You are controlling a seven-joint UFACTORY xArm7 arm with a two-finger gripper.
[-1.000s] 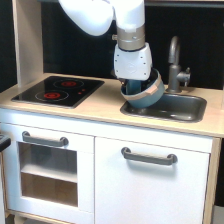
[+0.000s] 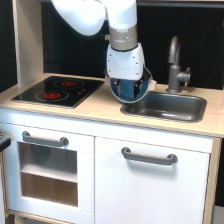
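Note:
A small blue-grey pot or bowl (image 2: 131, 97) with a pale rim hangs tilted just left of the sink (image 2: 182, 107). My gripper (image 2: 126, 85) reaches down from above and seems to be shut on it. The fingers look dark against the pot, and their exact grip is hard to make out. Whether the pot's underside touches the counter (image 2: 92, 112) cannot be told.
A black stove top with two red-marked burners (image 2: 67, 84) lies at the left of the counter. The dark faucet (image 2: 175, 65) rises behind the sink. Below are a closed white door (image 2: 150, 185) and an open-looking compartment (image 2: 48, 175).
My gripper and the pot have moved left together, from over the sink's left side to its left edge. The pot's tilt looks different, and its inside shows more clearly.

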